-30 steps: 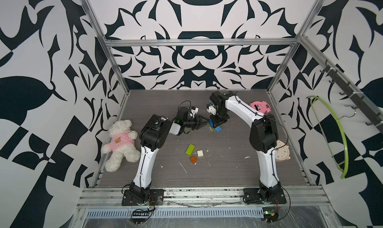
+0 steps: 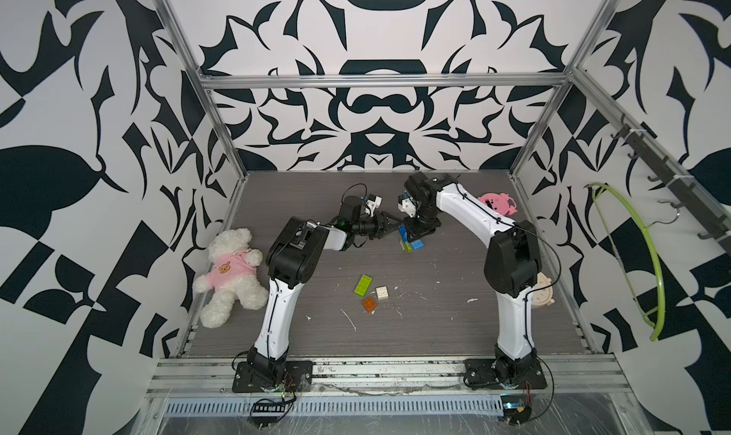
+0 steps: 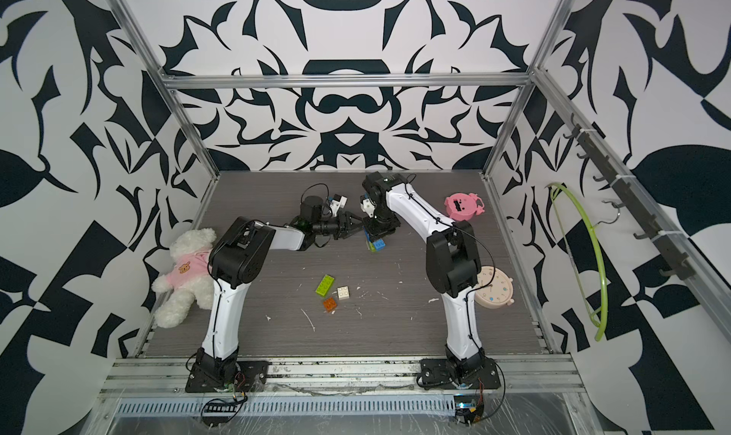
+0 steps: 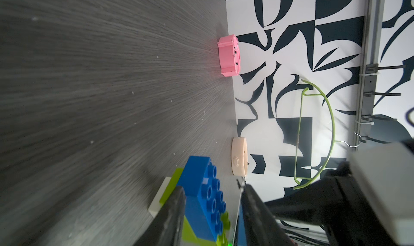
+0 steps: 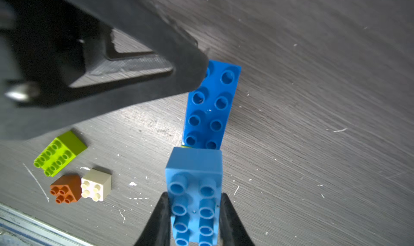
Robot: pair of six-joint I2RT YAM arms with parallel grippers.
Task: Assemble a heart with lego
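A dark blue brick sits on top of a partly built stack of green bricks, with a white brick low at its side. My left gripper is open, its fingers apart in front of the dark blue brick; whether they touch it I cannot tell. In the right wrist view one left finger covers an upper corner of that brick. A light blue brick is clamped in my right gripper, close to the stack's near end. The gap beneath it is hidden.
Loose green, white and orange bricks lie nearer the front. A teddy bear sits at the left, a pink box and a beige box at the right. Both grippers stand close together.
My right arm has shifted slightly to the right. My left gripper has moved a little toward the back. The loose bricks have not moved.
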